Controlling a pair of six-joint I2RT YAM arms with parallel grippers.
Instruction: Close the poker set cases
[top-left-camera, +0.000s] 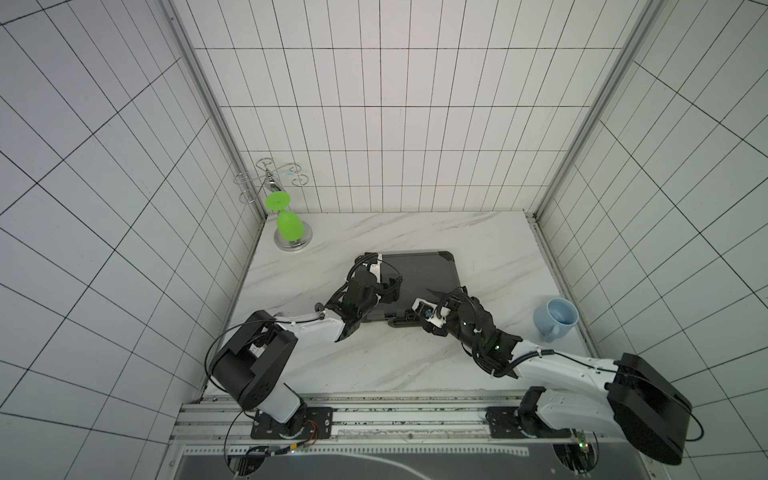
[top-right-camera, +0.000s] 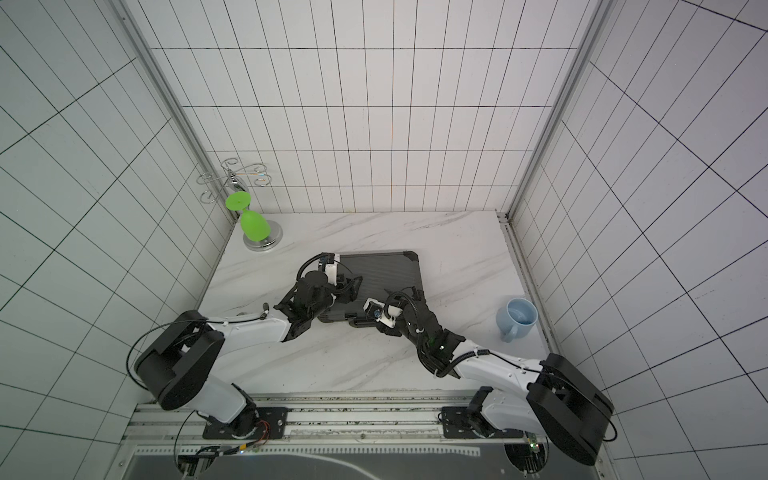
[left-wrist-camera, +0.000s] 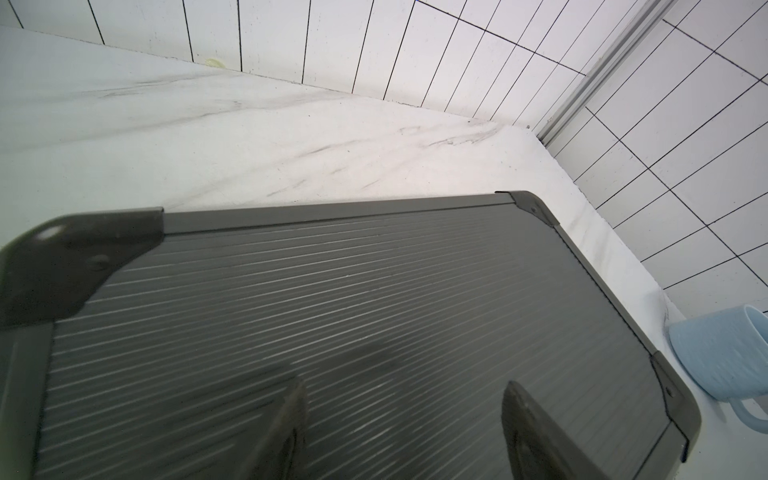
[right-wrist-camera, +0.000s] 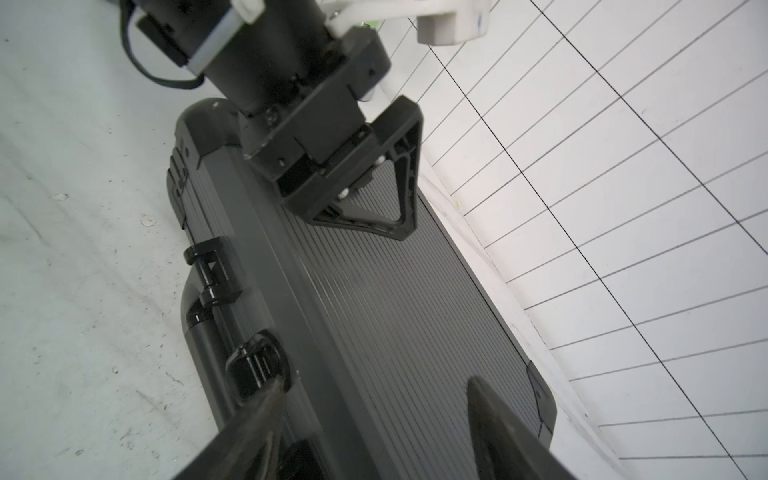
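The dark grey poker case (top-left-camera: 424, 272) lies flat on the marble counter with its ribbed lid down. Its handle and two black latches face the front; in the right wrist view one latch (right-wrist-camera: 212, 272) shows clearly beside the handle (right-wrist-camera: 209, 360). Whether the latches are fastened I cannot tell. Over the left part of the lid is my left gripper, its fingers apart and empty. My right gripper is open at the case's front edge, its fingers seen on either side of that edge, holding nothing. Contact with the case is not clear.
A light blue mug (top-left-camera: 555, 318) stands at the right. At the back left, a metal rack (top-left-camera: 270, 180) carries a green goblet (top-left-camera: 289, 224). The counter behind the case is clear, and tiled walls close off the back and sides.
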